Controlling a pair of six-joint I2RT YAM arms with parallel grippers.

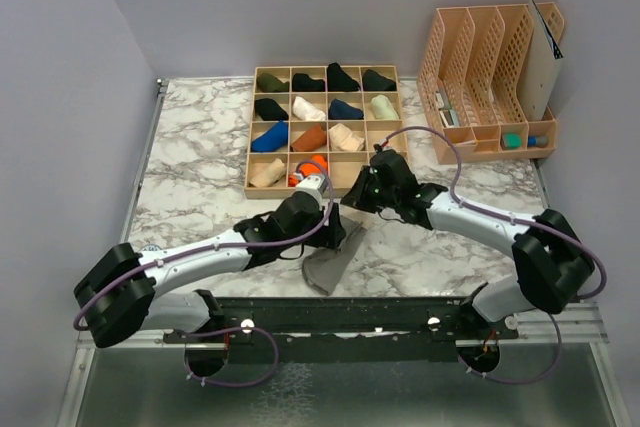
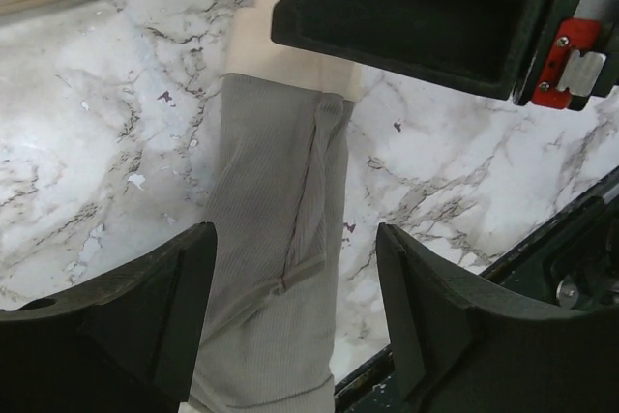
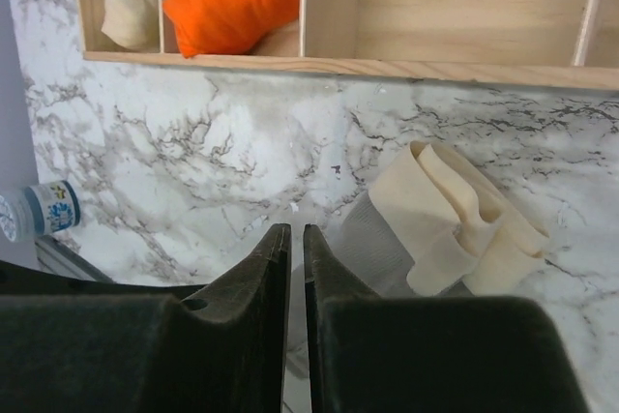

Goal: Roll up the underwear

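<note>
The grey underwear (image 1: pixel 328 267) lies as a long, narrow strip on the marble table, its beige waistband (image 2: pixel 266 53) at the far end. In the right wrist view that waistband (image 3: pixel 459 215) looks folded over. My left gripper stands open above the grey part, one finger towards each side of the strip, nothing held. From the right, my right gripper is over the waistband end and hides part of it in the left wrist view. Only a narrow gap parts its fingers, with no cloth visible between them.
Just behind the waistband is the wooden divider box (image 3: pixel 406 70), with rolled garments and some empty compartments. A tall peach organizer (image 1: pixel 480 154) stands at the back right. A blue-and-white jar (image 3: pixel 50 208) sits far left. Both arms are close together; the table's right front is partly hidden by my right arm.
</note>
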